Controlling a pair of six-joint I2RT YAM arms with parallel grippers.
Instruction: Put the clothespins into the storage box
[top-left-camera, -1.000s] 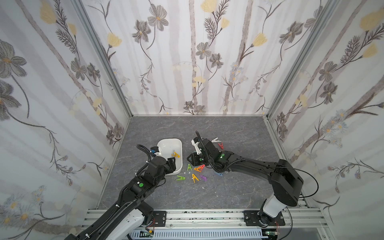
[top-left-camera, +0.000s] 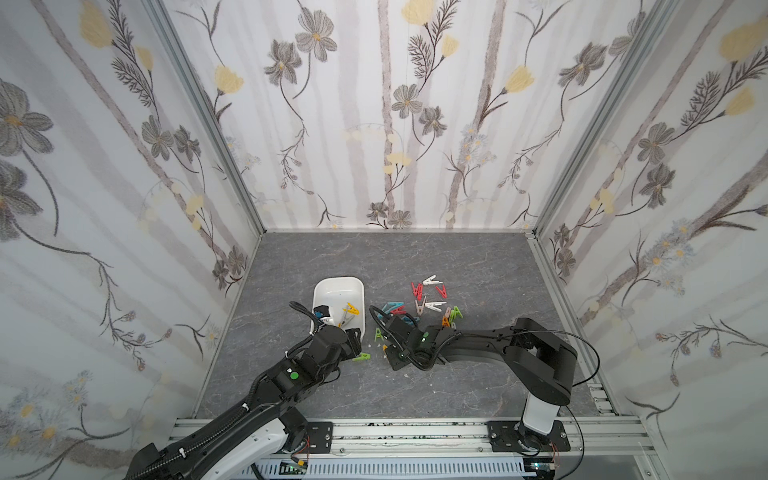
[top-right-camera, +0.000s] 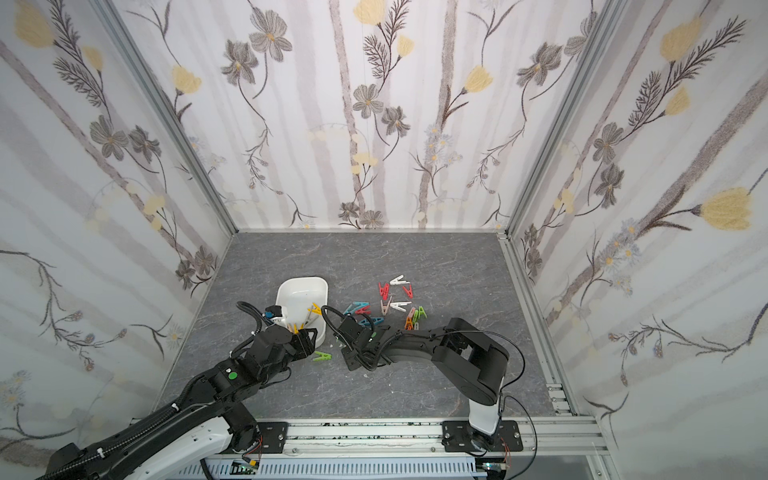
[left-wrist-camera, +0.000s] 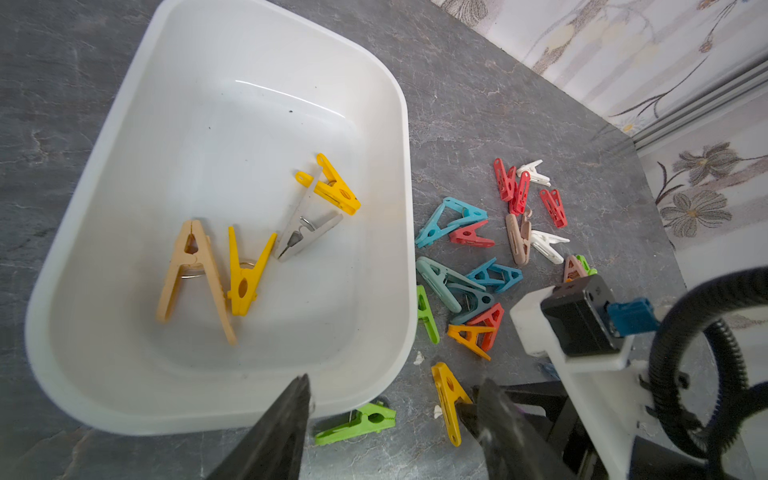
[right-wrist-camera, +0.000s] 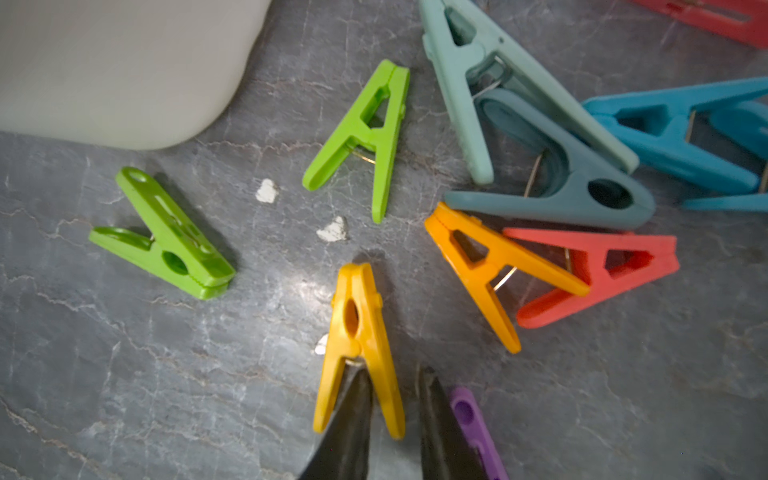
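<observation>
The white storage box (left-wrist-camera: 400, 176) holds several clothespins: two yellow ones, a beige pin (left-wrist-camera: 194, 272) and a pale grey pin (left-wrist-camera: 308, 232). My left gripper is open just outside the box's near corner, with a green clothespin (left-wrist-camera: 360, 424) lying between its fingers' lines in the left wrist view. My right gripper is open low over the table. One of its fingers (right-wrist-camera: 349, 428) overlaps the legs of a yellow clothespin (right-wrist-camera: 360, 320); contact cannot be judged. Part of a purple clothespin (right-wrist-camera: 472, 424) shows beside the other finger.
Another green clothespin (right-wrist-camera: 364, 136) lies by the box. Teal, blue, orange and red pins crowd together to its right, some overlapping. Red and white pins (top-left-camera: 433, 280) lie farther back. Table at the far left and right is bare.
My right gripper has come from beside the box toward the front, down to the yellow clothespin. My left gripper has shifted slightly right and forward, off the box toward the green pin.
</observation>
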